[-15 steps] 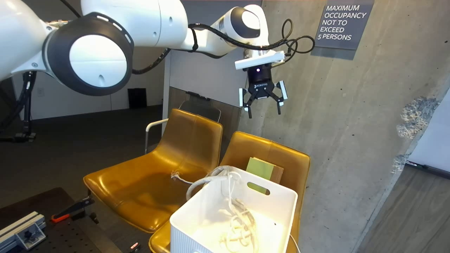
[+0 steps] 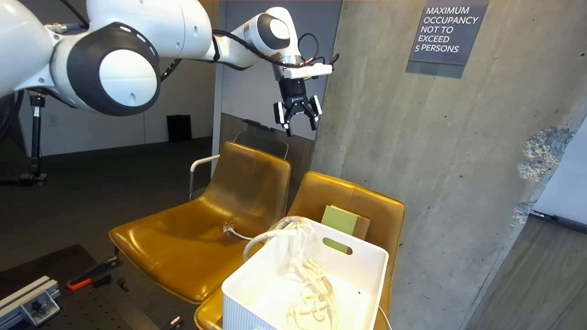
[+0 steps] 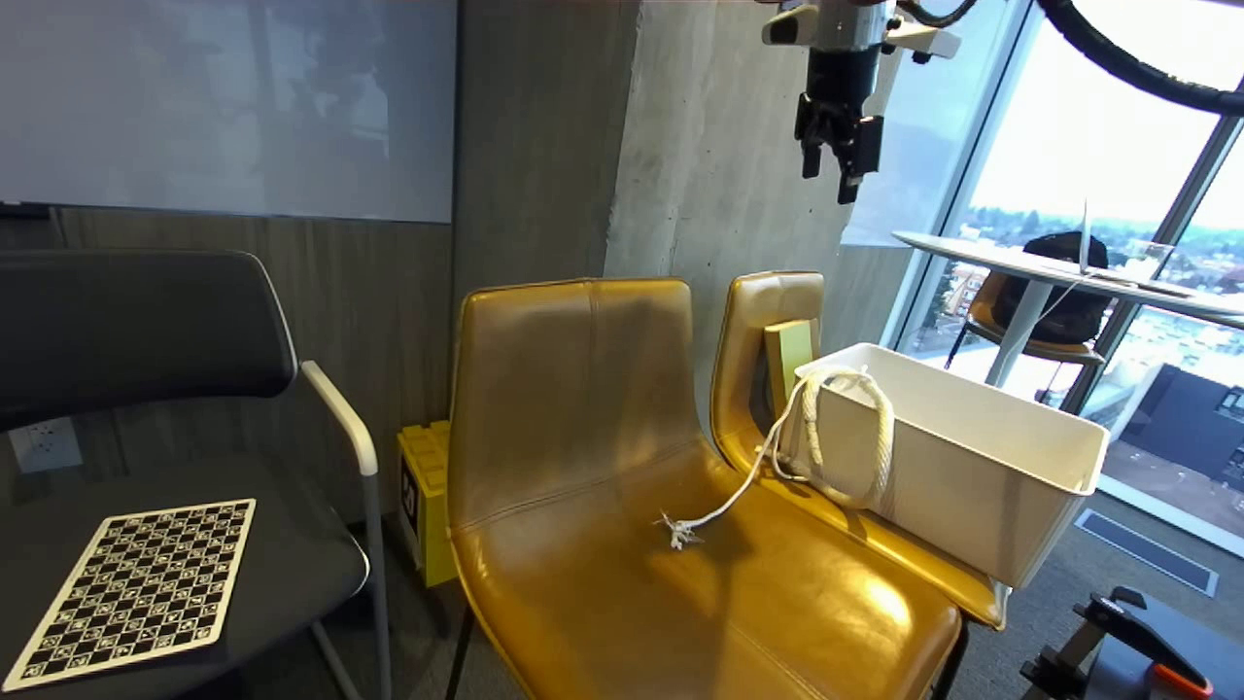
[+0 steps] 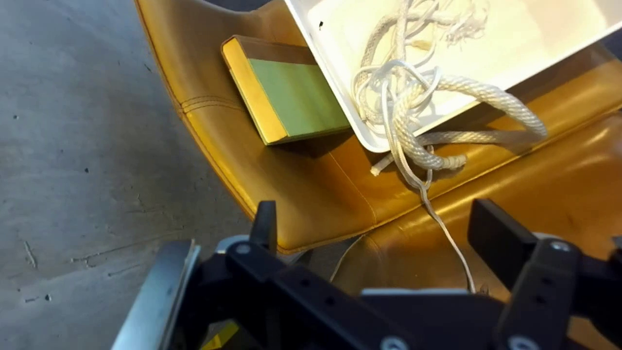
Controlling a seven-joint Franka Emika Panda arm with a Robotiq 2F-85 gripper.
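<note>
My gripper (image 2: 301,131) hangs open above the chair backs, with nothing between its fingers; the wrist view shows wide-apart fingers (image 4: 265,224). Well below it, a white bin (image 2: 250,286) rests on the tan chair nearer the concrete wall. Inside the bin lie tangled cream ropes (image 4: 402,87). One thick loop hangs over the bin's corner, and a thin cord (image 3: 735,500) trails onto the seat of the neighbouring tan chair (image 3: 583,397), ending in a frayed tip. Between bin and chair back leans a green and brown book (image 4: 297,96).
A concrete wall (image 2: 451,165) rises behind the chairs. One dark chair (image 3: 128,327) holds a patterned board (image 3: 140,583). A yellow box (image 3: 429,502) stands on the floor behind the tan chair. The tan seat beside the bin is mostly bare.
In exterior view 1 my gripper has moved left and slightly up, away from above the book, and turned somewhat. It stays open; the bin, ropes and book remain in place.
</note>
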